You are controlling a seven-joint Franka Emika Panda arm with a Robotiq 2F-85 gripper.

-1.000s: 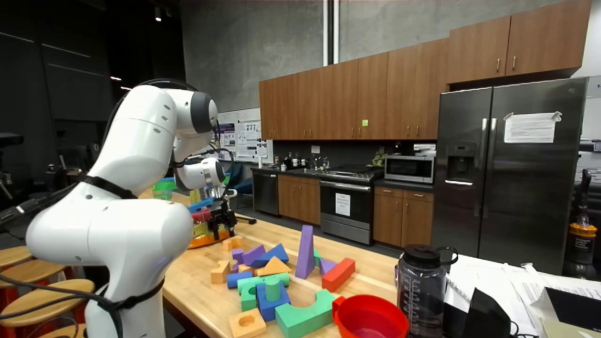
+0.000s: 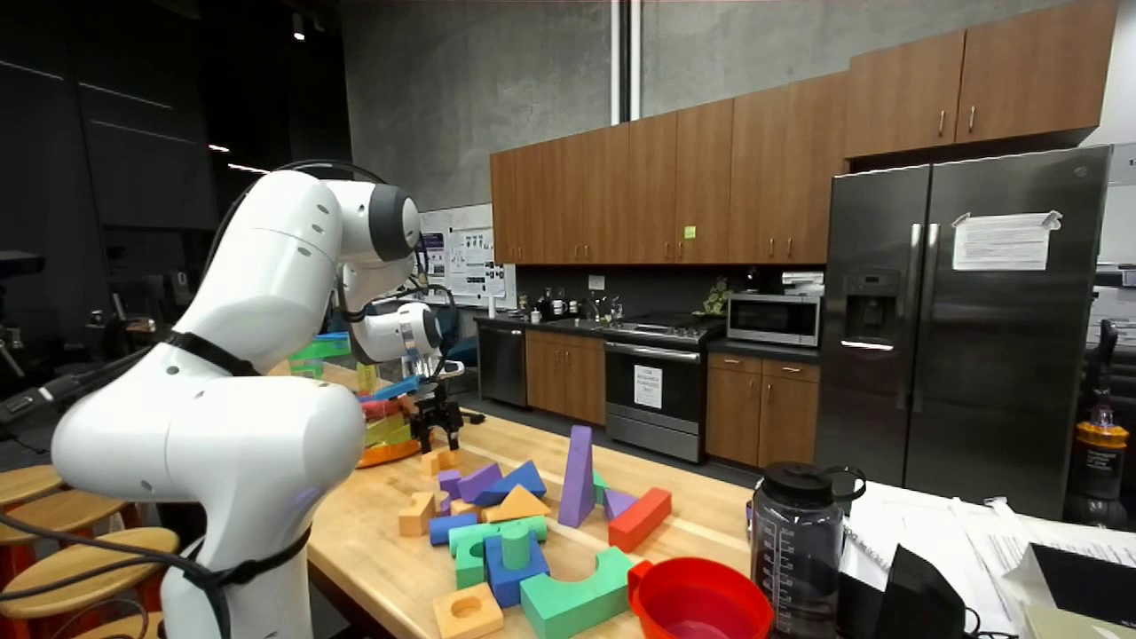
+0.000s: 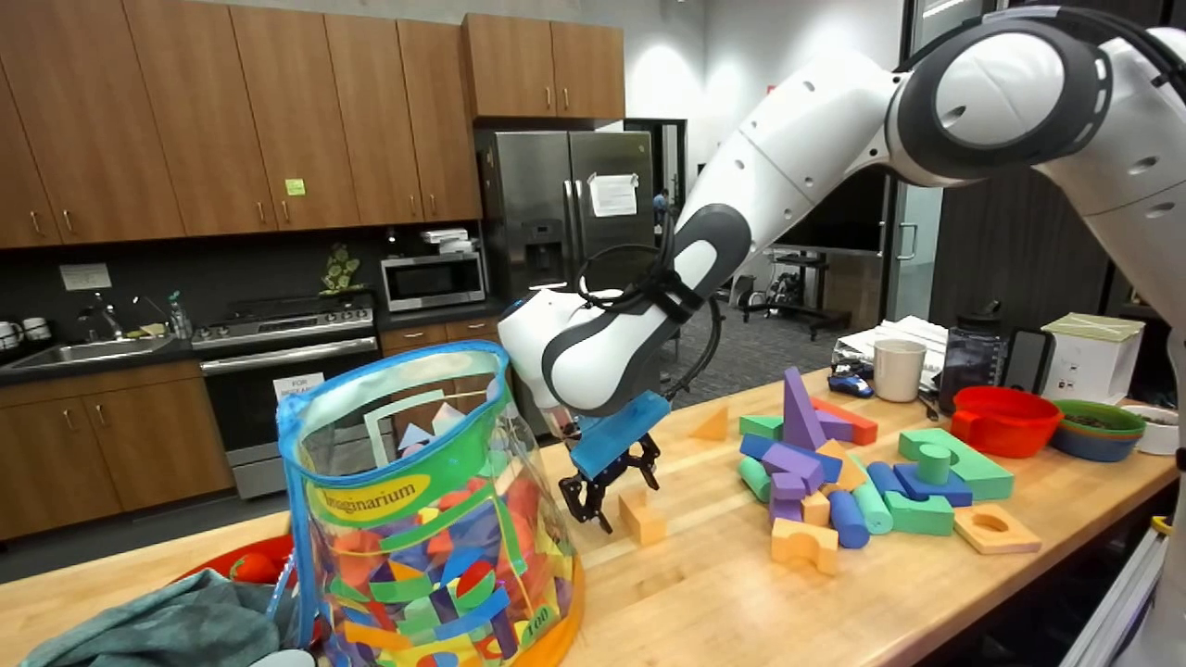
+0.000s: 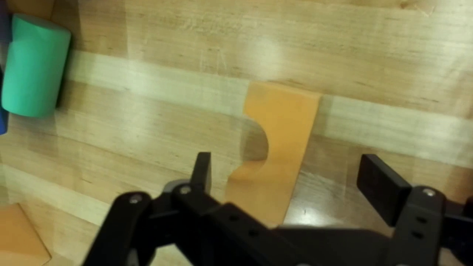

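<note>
My gripper hangs with its fingers wide apart, one black finger on each side of an orange arch-shaped block [image 4: 283, 164]. Nothing is gripped. The block lies on the wooden table with its curved notch toward the left finger, and bare wood shows between it and each finger. In exterior view 2 the gripper [image 3: 630, 507] is close above the same orange block [image 3: 642, 519], beside the clear toy bag [image 3: 389, 545]. From exterior view 1 the gripper [image 2: 437, 433] appears at the far part of the table.
A pile of coloured blocks, including a tall purple wedge [image 3: 800, 411], covers the table to the right in exterior view 2. Beyond it sit a red bowl [image 3: 1006, 421] and a white mug [image 3: 898, 371]. A green cylinder [image 4: 35, 66] lies left in the wrist view.
In exterior view 1 my gripper and forearm have shifted a little to the right and slightly down. The blocks on the table look unmoved.
</note>
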